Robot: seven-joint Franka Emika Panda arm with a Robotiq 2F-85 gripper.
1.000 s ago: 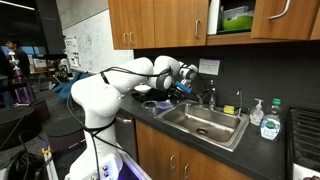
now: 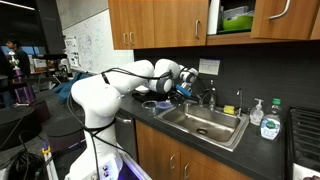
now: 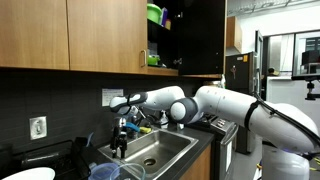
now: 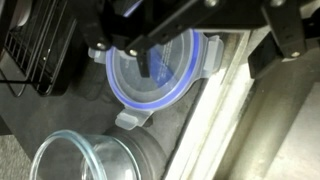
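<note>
My gripper is open, its dark fingers (image 4: 143, 48) spread apart at the top of the wrist view. Below them lies a round, clear lid (image 4: 150, 102) with a blue seal ring and side clips, flat on the dark counter. Part of the lid is hidden behind the left finger. A round glass container (image 4: 85, 160) stands beside it, cut off by the lower edge of the view. Seen from outside, the gripper (image 2: 187, 90) points down over the counter near the sink's far left corner.
The steel sink (image 2: 228, 133) adjoins the lid's right side, its rim (image 4: 205, 125) running along there. A black dish rack (image 4: 45, 45) stands to the left. A faucet (image 2: 211, 98) rises behind the basin; soap bottles (image 2: 271, 122) stand farther right.
The gripper has come down very slightly near the sink corner. The lid, container and other counter items look unmoved.
</note>
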